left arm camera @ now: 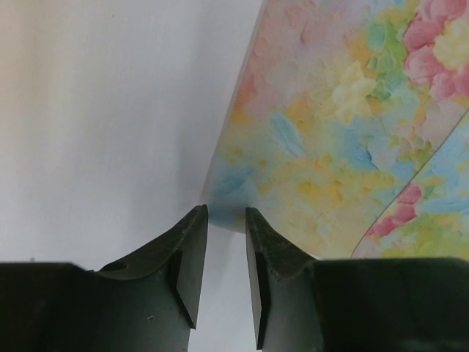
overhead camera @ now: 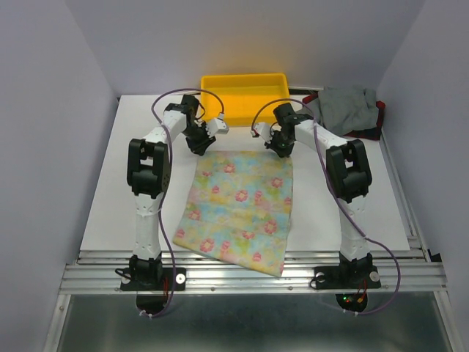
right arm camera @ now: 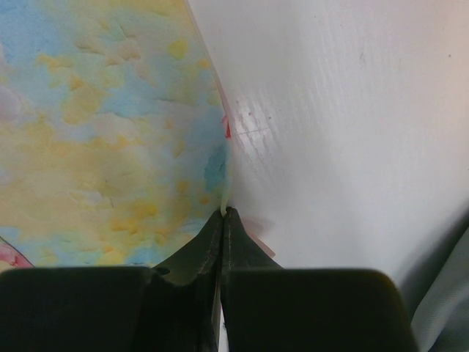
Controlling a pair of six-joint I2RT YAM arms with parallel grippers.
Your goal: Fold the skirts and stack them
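A floral skirt (overhead camera: 238, 202) in yellow, blue and pink lies spread flat on the white table, its far edge between the two grippers. At its far right corner my right gripper is shut on the cloth, with a pinched fold (right arm camera: 226, 187) rising from the fingertips. Over the far left corner my left gripper (overhead camera: 201, 151) is low and open. In the left wrist view that skirt corner (left arm camera: 231, 209) reaches into the gap between the fingers, which are apart.
A yellow bin (overhead camera: 244, 92) stands at the back, just beyond the grippers. Grey cloth (overhead camera: 346, 110) lies over dark red and black fabric (overhead camera: 377, 125) at the back right. Bare white table (overhead camera: 121, 191) is free on both sides of the skirt.
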